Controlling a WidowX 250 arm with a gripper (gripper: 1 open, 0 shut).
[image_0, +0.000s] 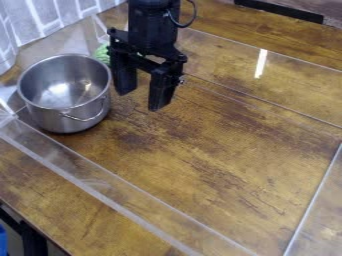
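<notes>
My black gripper (143, 82) hangs over the wooden table at the upper middle, its two dark fingers apart and pointing down, with nothing visible between them. To its left sits a steel pot (64, 88) with a wire handle. A green object (102, 52), mostly hidden behind the pot and gripper, lies at the back left.
The wooden table (214, 170) is clear across the middle, front and right. Clear plastic edging runs along its left and right sides, and a pale, patterned surface stands at the back left.
</notes>
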